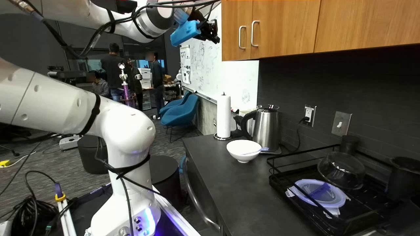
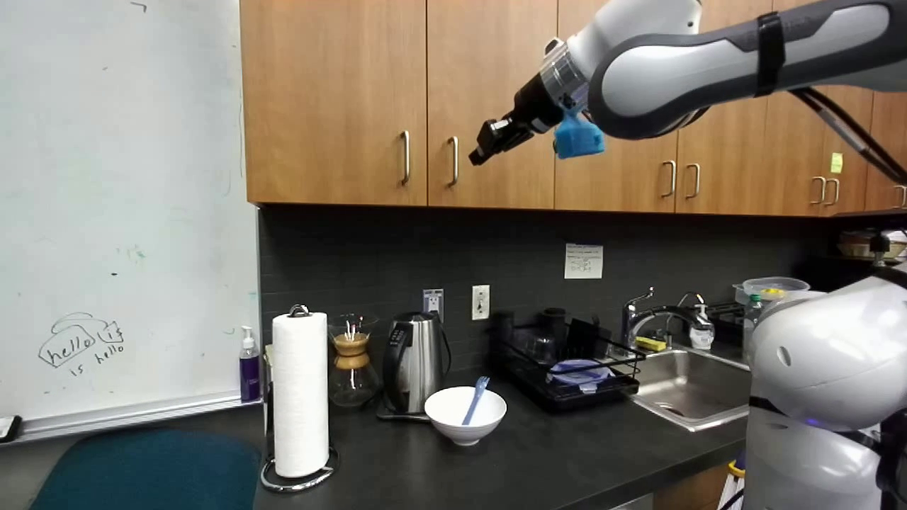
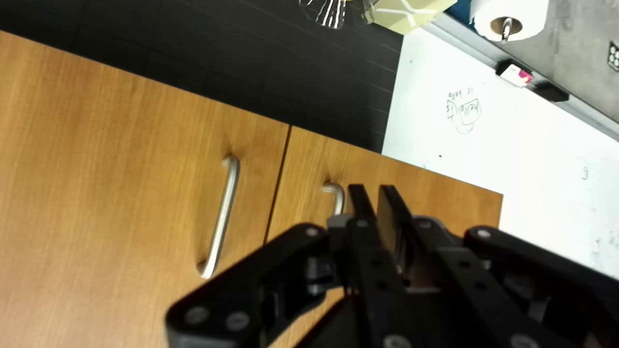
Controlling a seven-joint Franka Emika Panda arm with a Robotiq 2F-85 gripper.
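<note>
My gripper is in front of the wooden upper cabinet, its dark fingers drawn close together. A narrow brownish gap shows between the fingertips, and I cannot make out any held object there. In the wrist view one metal door handle [image 3: 220, 217] is clear to the left; the other handle [image 3: 336, 196] is partly hidden behind the fingers. Both cabinet doors [image 2: 491, 93] look closed. From the side, the gripper [image 1: 215, 32] hangs in the air, apart from the handles [image 1: 255, 33].
On the dark counter [image 2: 382, 476] below stand a paper towel roll [image 2: 300, 395], a kettle [image 2: 414, 361] and a white bowl [image 2: 455, 418] with a blue utensil [image 2: 476, 399]. A black dish rack [image 2: 553, 395] lies beside the sink [image 2: 697, 387]. Open air surrounds the gripper.
</note>
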